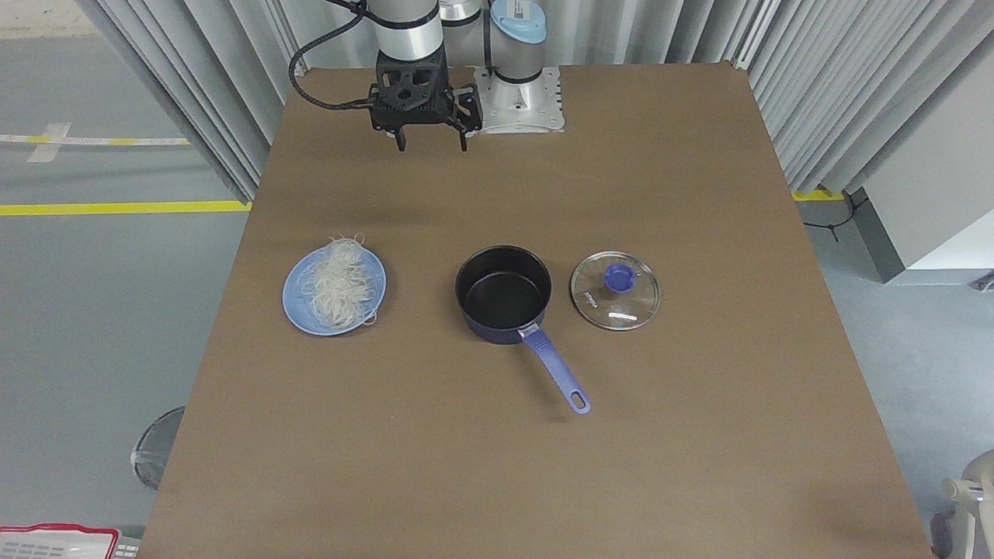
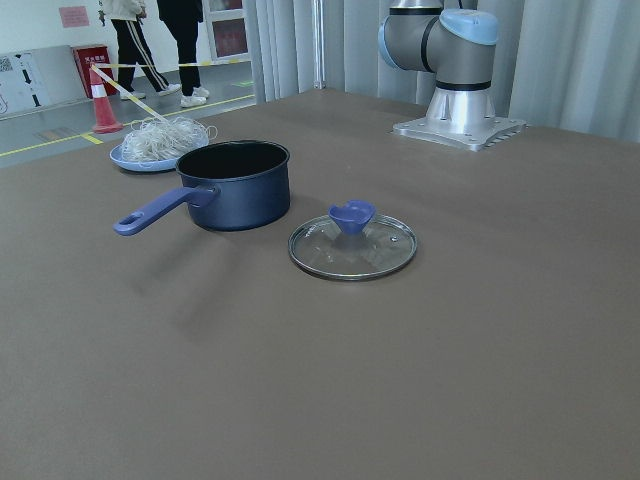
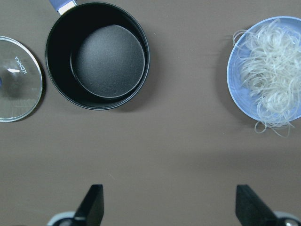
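Note:
A dark blue saucepan (image 1: 503,293) (image 3: 101,56) with a blue handle sits mid-table. To its right in the front view lies a glass lid (image 1: 596,298) (image 2: 350,255) with a blue knob. On the other side, a light blue plate (image 1: 303,312) (image 3: 240,94) holds white noodle strands (image 1: 340,279) (image 2: 165,138). My gripper (image 1: 431,144) hangs at the back of the table, above and behind the items, open with nothing between its fingers. The left view does not show the gripper.
The brown table (image 1: 699,419) is otherwise clear, especially its front half and right side. The white robot base (image 1: 522,112) stands at the back edge. Curtains line the back; people walk in the distance in the left view.

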